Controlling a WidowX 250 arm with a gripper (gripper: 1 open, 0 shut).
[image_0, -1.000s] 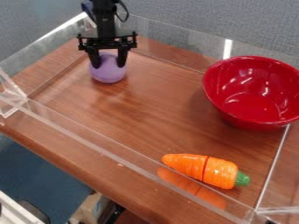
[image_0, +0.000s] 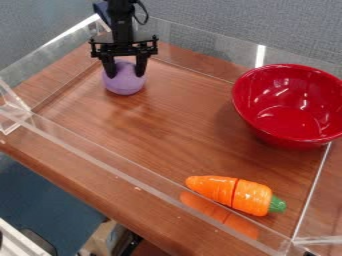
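My black gripper (image_0: 124, 66) reaches down at the back left of the wooden table, its fingers around a round purple object (image_0: 124, 83) that rests on the surface. Whether the fingers are closed on it or only straddle it is hard to tell. A large red bowl (image_0: 285, 105) stands at the right. An orange toy carrot (image_0: 230, 191) with a green end lies near the front right.
Clear plastic walls (image_0: 120, 160) border the wooden table (image_0: 160, 135) along the back, left, front and right. The middle of the surface is free. The floor shows beyond the front-left edge.
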